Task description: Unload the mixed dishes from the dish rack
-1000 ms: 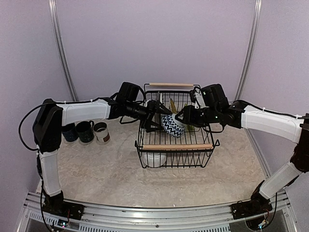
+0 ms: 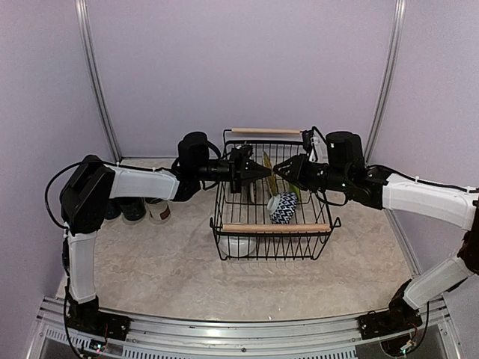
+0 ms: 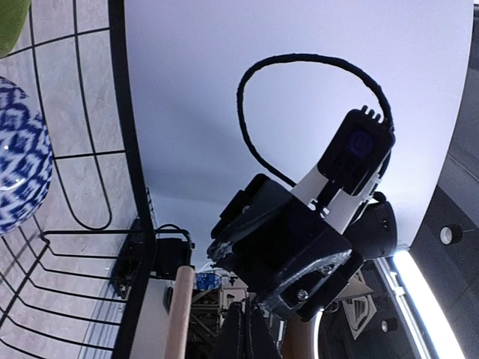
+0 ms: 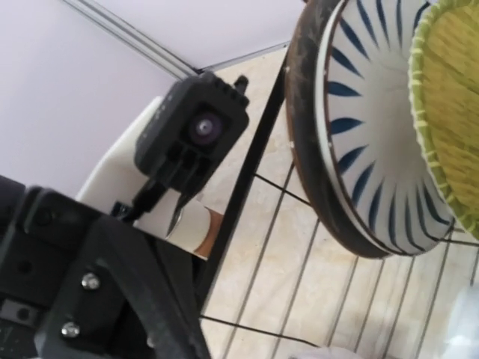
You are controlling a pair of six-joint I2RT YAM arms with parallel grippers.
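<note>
The blue-and-white patterned bowl [image 2: 283, 208] lies tilted on its side inside the wire dish rack [image 2: 277, 250], below both grippers and apart from them. In the left wrist view the same bowl [image 3: 21, 157] shows at the left edge, away from my left gripper, which is shut with nothing between its fingers. Seen from above, that left gripper [image 2: 267, 172] almost meets my right gripper [image 2: 278, 170] over the rack. The right fingers' opening cannot be made out. A blue-striped plate [image 4: 382, 134] and a yellow-green woven dish [image 4: 453, 112] stand on edge in the rack.
A white bowl [image 2: 237, 245] sits at the rack's front left. Several mugs, among them a white one [image 2: 158, 211], stand on the counter left of the rack. The front counter [image 2: 247, 292] is clear. Wooden handles [image 2: 275, 227] cross the rack's ends.
The patterned bowl was between the two grippers; now it lies lower in the rack, nearer the front. My left gripper moved slightly right and closed. Its fingers missed the patterned bowl and came together above it with nothing between them.
</note>
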